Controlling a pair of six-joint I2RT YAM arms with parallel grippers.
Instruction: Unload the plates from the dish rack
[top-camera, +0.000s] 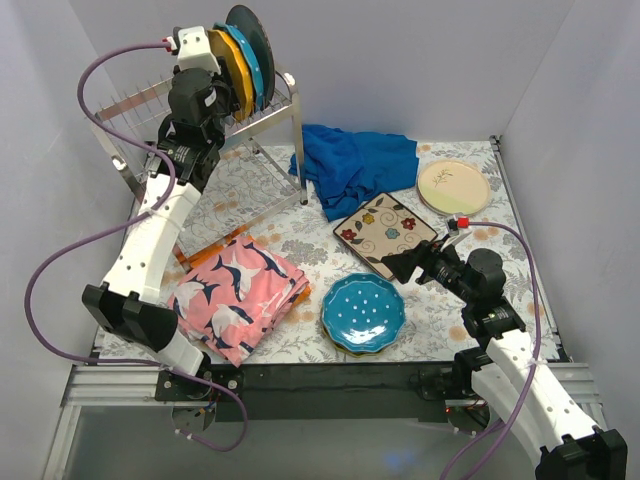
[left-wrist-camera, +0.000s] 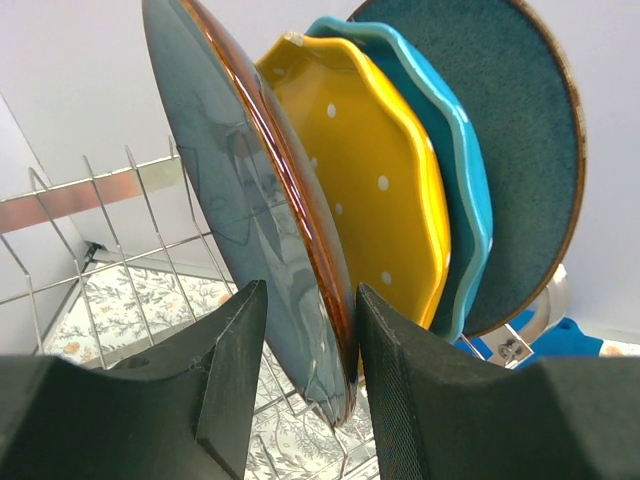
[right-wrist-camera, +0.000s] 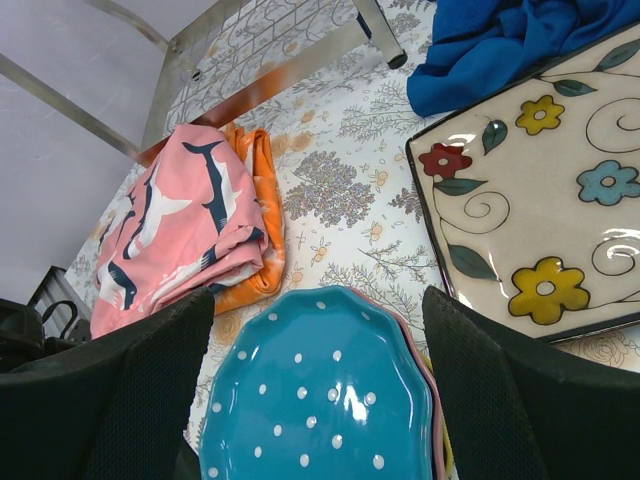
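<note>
In the dish rack (top-camera: 265, 122) at the back left stand a grey plate with a brown rim (left-wrist-camera: 225, 165), a yellow plate (left-wrist-camera: 370, 165), a blue plate (left-wrist-camera: 460, 175) and a dark plate (left-wrist-camera: 510, 130), all on edge. My left gripper is part open around the grey plate's lower edge. Its right finger (left-wrist-camera: 385, 350) is close against the rim; a gap shows beside the left finger (left-wrist-camera: 240, 350). Over the table my right gripper (top-camera: 398, 266) stands open and empty, near a blue dotted plate (top-camera: 363, 312) that lies on other plates.
A square flowered plate (top-camera: 385, 232) and a round cream plate (top-camera: 454, 187) lie on the table. A blue cloth (top-camera: 355, 165) is beside the rack, and a folded pink cloth (top-camera: 240, 298) lies in front of it. The front right of the table is largely clear.
</note>
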